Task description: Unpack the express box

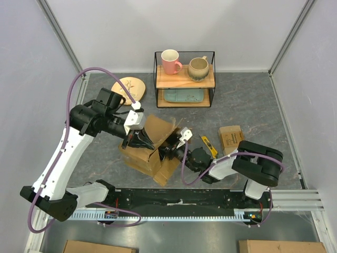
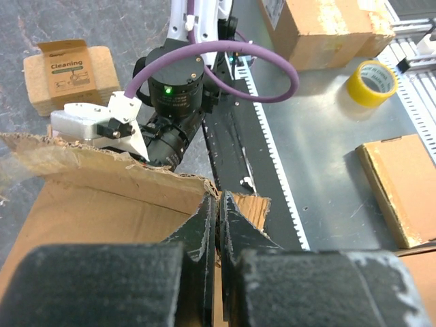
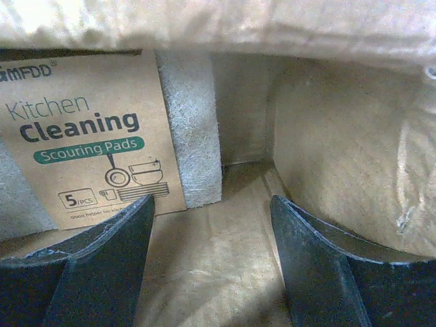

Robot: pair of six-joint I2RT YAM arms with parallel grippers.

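The open cardboard express box (image 1: 141, 158) sits front-centre of the worktop. My left gripper is shut on its upper cardboard edge. My right gripper is inside the box, fingers apart, facing a scouring pads carton (image 3: 95, 136) printed "Kitchen Cleaning", with nothing seen gripped between them. A similar small carton (image 1: 231, 138) lies outside on the right, also visible in the left wrist view.
A yellow box cutter (image 1: 209, 146) lies between the box and outside carton. A shelf (image 1: 184, 80) with mugs and a plate (image 1: 126, 90) stand behind. Yellow tape (image 2: 371, 82) lies beyond the worktop edge.
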